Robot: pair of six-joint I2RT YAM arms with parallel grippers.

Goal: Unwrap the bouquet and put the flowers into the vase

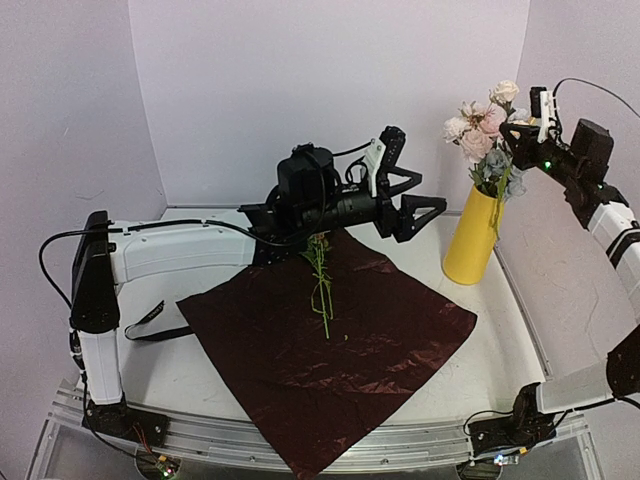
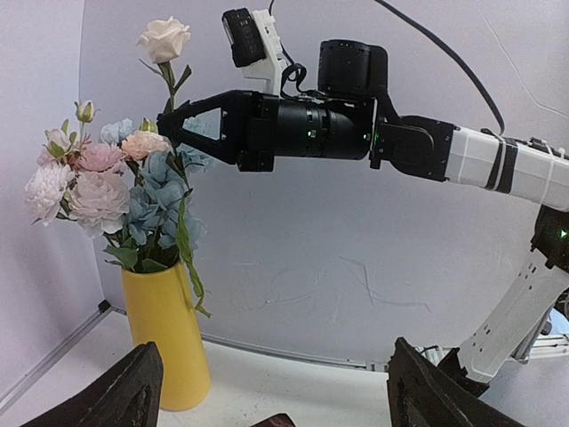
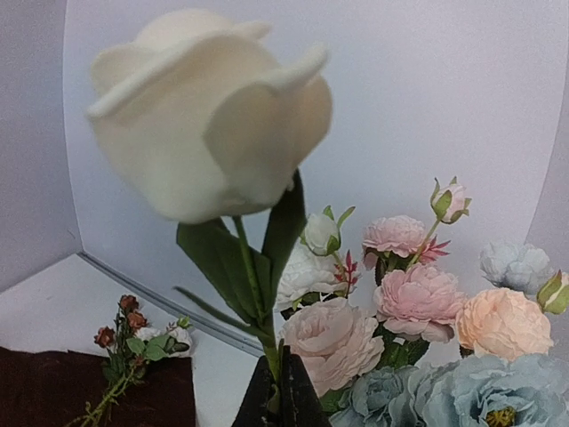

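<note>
A white rose rises from the tips of my right gripper, which is shut on its stem above the yellow vase. In the left wrist view, a green leafy strand hangs past the vase's rim on the outside; whether the rose's stem end is inside is unclear. The vase holds pink, cream and blue flowers. My left gripper stands open and empty over the cloth's far side, left of the vase. Red and white flowers lie on the cloth, their stems showing below my left arm.
A dark brown cloth covers the table's middle. A black strap lies to its left. White walls enclose the back and sides. Bare white table shows at the right, in front of the vase.
</note>
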